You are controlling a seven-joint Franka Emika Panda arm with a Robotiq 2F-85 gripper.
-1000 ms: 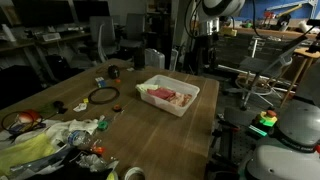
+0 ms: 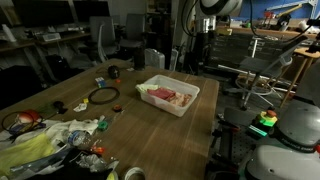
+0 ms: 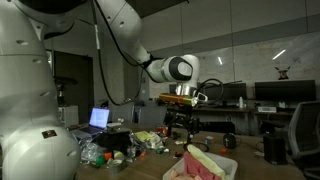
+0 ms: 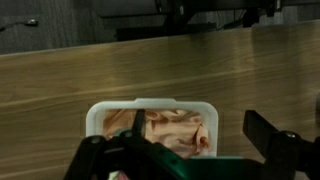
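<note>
My gripper is open, its two black fingers spread wide at the bottom of the wrist view with nothing held between them. Below it, at a distance, a white bin (image 4: 160,104) shows partly behind the fingers. Pinkish-orange cloth (image 4: 178,126) lies inside. In exterior view 1 the bin (image 2: 150,98) stands on the right part of the wooden table, with the arm raised behind and to its right. A pale, light-coloured item (image 3: 208,161) lies with the pink cloth in exterior view 2.
On the left of the table (image 2: 160,135) are a pile of cloths (image 2: 28,150), cables and several small items. A black cable ring (image 2: 102,96) lies left of the bin. Bare wood shows in front of the bin. A chair (image 2: 258,75) stands beyond the right edge.
</note>
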